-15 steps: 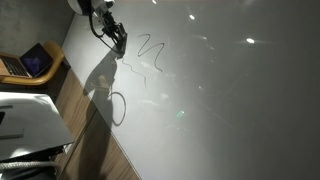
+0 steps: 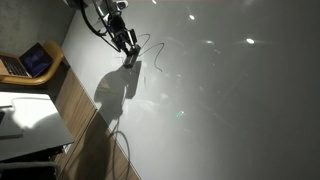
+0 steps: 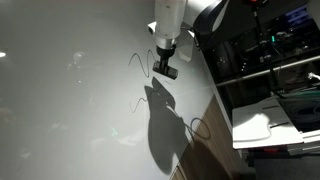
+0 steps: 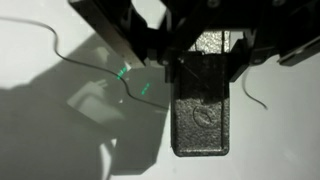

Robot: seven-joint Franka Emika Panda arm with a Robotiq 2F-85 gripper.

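My gripper is shut on a dark, textured block like a whiteboard eraser [image 4: 201, 125], which sticks out past the fingers. In exterior view 1 the eraser [image 2: 131, 60] hangs below the gripper in front of the pale whiteboard [image 2: 215, 110]. Exterior view 2 also shows the eraser [image 3: 166, 71] by the drawn lines. A long wavy dark line [image 4: 75, 62] runs across the board left of the eraser in the wrist view, and a short curved line [image 4: 256, 92] shows to its right. Whether the eraser touches the board, I cannot tell.
A laptop [image 2: 37, 60] rests on an orange-brown chair [image 2: 52, 72], with a white table [image 2: 35, 125] close by. Wooden floor [image 2: 75, 105] borders the board. The arm's shadow [image 3: 165, 130] falls across it. Most of the board is unobstructed.
The gripper has moved right and slightly down in exterior view 1, and the eraser now shows clearly. Parts of the drawn lines no longer show there. The shadow and thin loop have shifted.
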